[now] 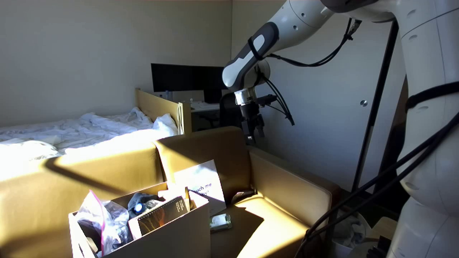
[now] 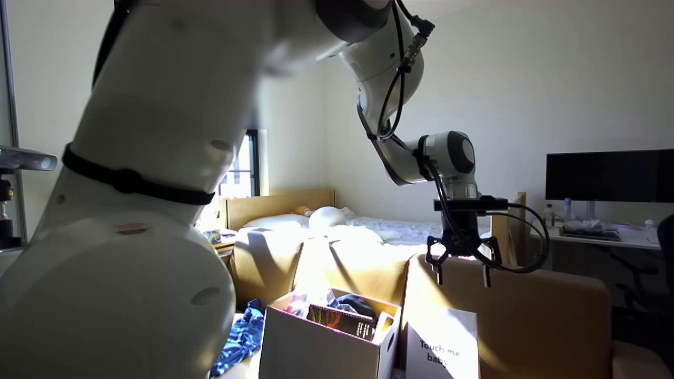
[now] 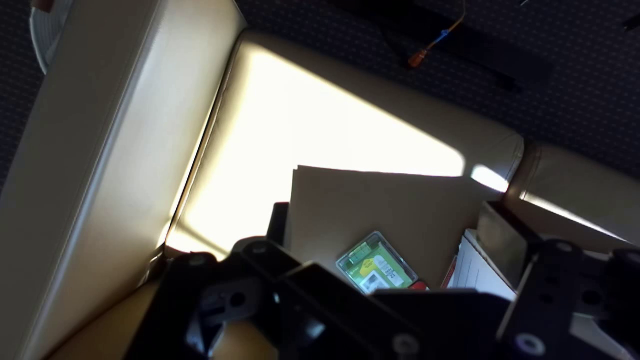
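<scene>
My gripper [image 2: 464, 278] hangs above the sofa, pointing down, its two fingers well apart and nothing between them. In exterior view 1 the same gripper [image 1: 252, 133] is in front of the sofa's backrest, near the armrest. Below it on the seat lies a small clear case with a green label [image 3: 378, 264], apart from the gripper; it also shows as a pale case [image 1: 220, 221] beside the box. An open white box [image 1: 172, 238] holds a plastic bag [image 1: 109, 219], a dark spiral notebook [image 1: 161, 215] and dark cloth [image 1: 140, 202].
A white sign [image 2: 442, 347] leans on the backrest beside the box. A dark item [image 1: 242, 195] lies in the seat's back corner. The sunlit seat [image 1: 269, 228] near the armrest [image 1: 292, 180] is clear. Blue shiny fabric [image 2: 243, 338] lies left of the box.
</scene>
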